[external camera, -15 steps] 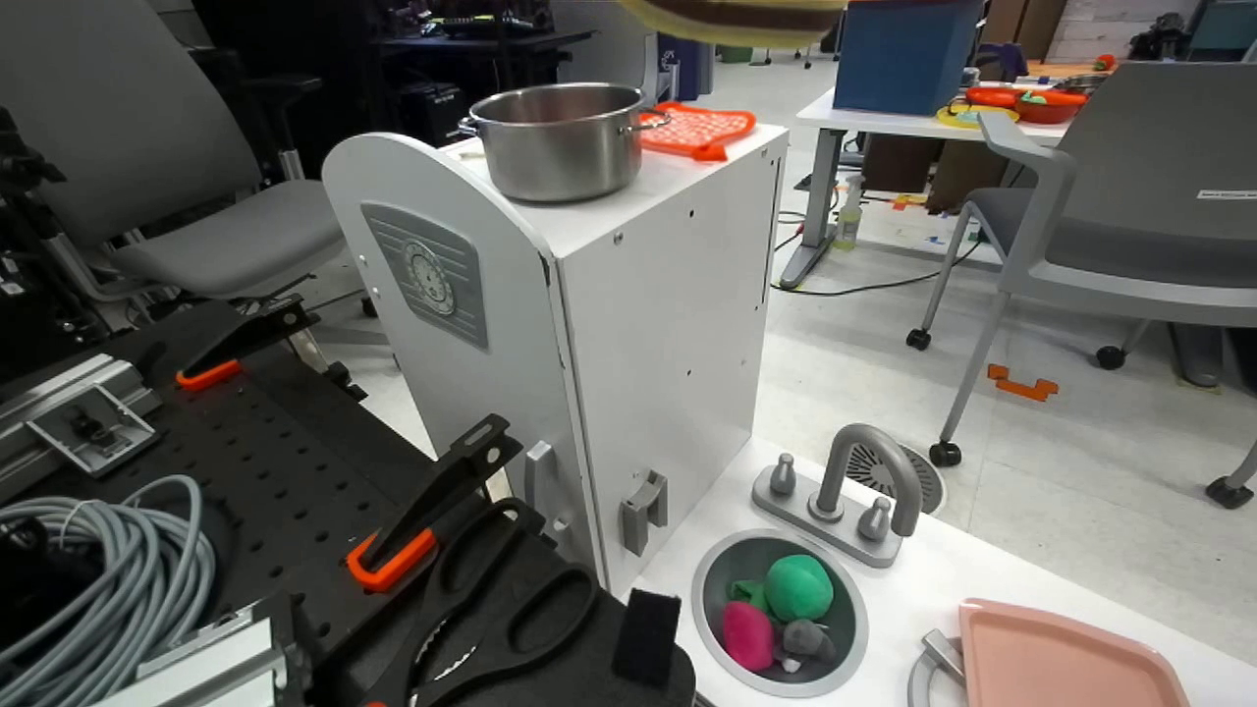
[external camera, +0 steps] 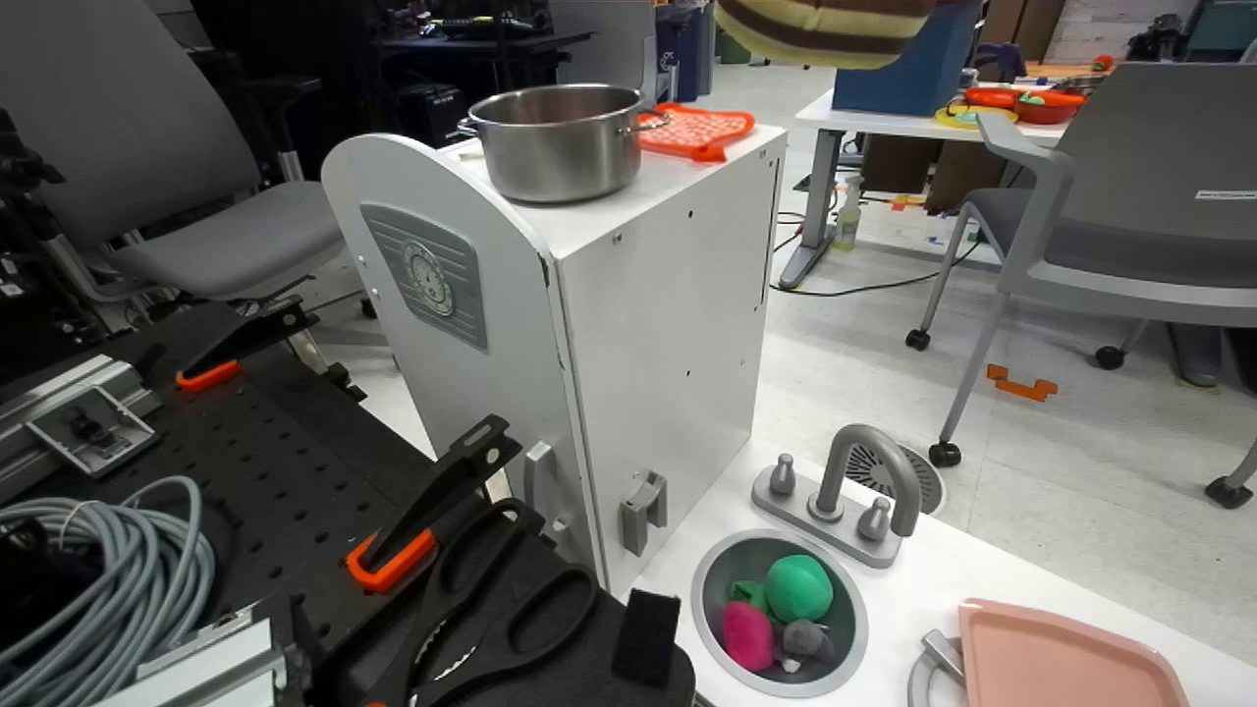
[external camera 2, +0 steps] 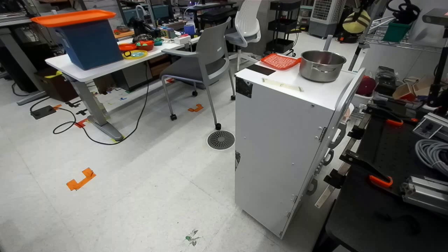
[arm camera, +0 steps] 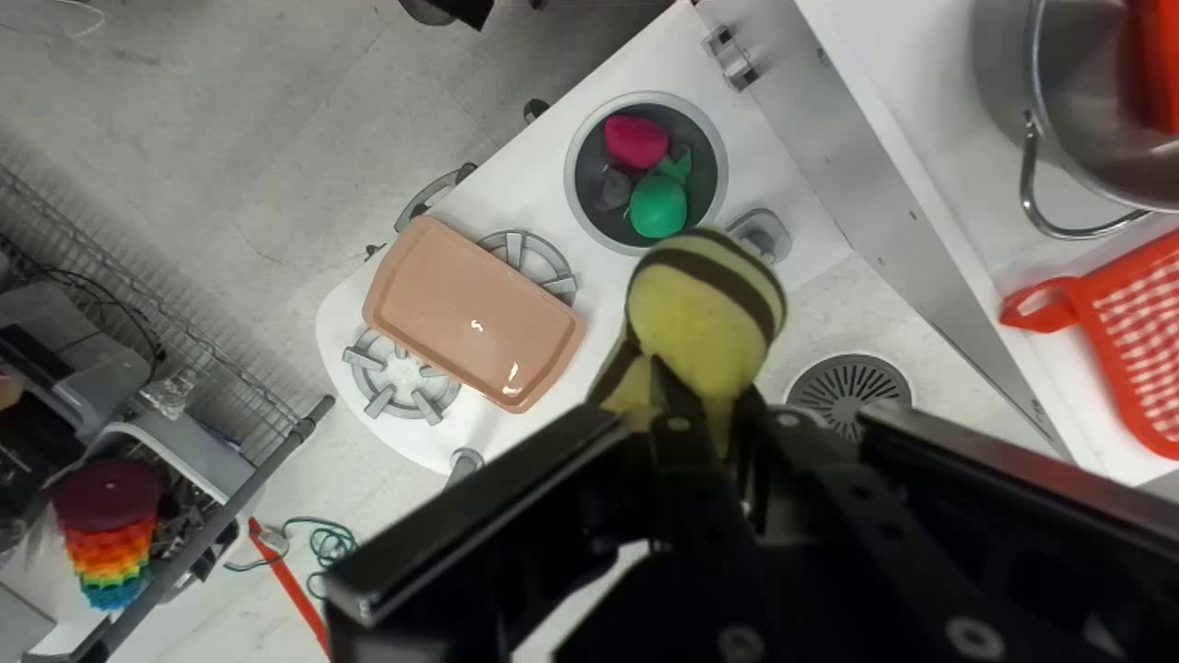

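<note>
A yellow plush toy with dark brown stripes (arm camera: 702,320) is pinched between the dark fingers of my gripper, which is shut on it. Part of the toy is hidden behind those fingers. In exterior view 1 only the toy's underside (external camera: 825,33) shows, at the top edge, with the gripper itself out of frame. Exterior view 2 has the toy (external camera 2: 356,21) at the upper right, in the air. From the wrist, it appears over the white counter near the grey sink (arm camera: 575,182) and the faucet.
Inside the sink lie a green toy (external camera: 798,587), a pink one (external camera: 747,634) and a grey one (external camera: 806,641). Beside it a pink tray (arm camera: 475,313) covers part of the burners. A steel pot (external camera: 561,147) and a red mitt (external camera: 695,128) occupy the white cabinet top (external camera 2: 331,94).
In exterior view 1 the striped toy has shifted to the right and shows more of itself below the top edge. The pot, mitt, sink toys and tray have stayed put.
</note>
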